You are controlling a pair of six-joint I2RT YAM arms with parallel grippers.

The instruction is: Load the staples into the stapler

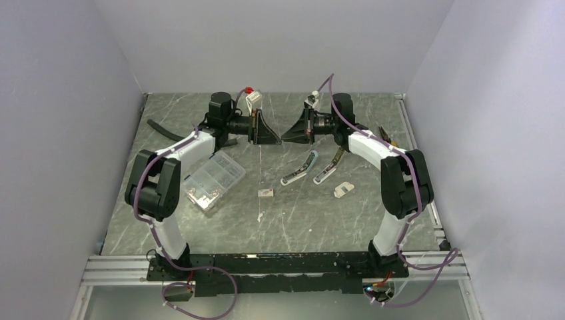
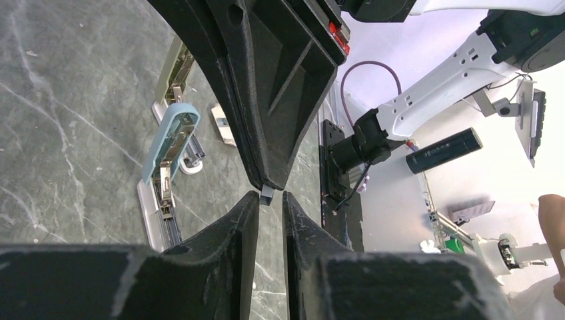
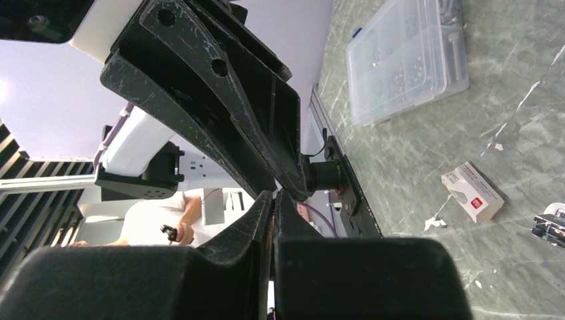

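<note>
My right gripper [image 1: 285, 139] is shut on a small metal piece, apparently a staple strip [image 2: 266, 195], which pokes out from its tips in the left wrist view. My left gripper faces it, slightly open, its two tips on either side just below the piece. Two open staplers lie on the table: one light blue [image 2: 164, 147] with a white base, one olive [image 2: 172, 72] to the right of it. A small staple box [image 3: 472, 192] lies below the grippers.
A clear compartment box [image 1: 214, 180] lies at the left. A small pale object [image 1: 344, 189] is right of the staplers, and a dark strip [image 1: 163, 130] lies at the back left. The front middle table is mostly bare.
</note>
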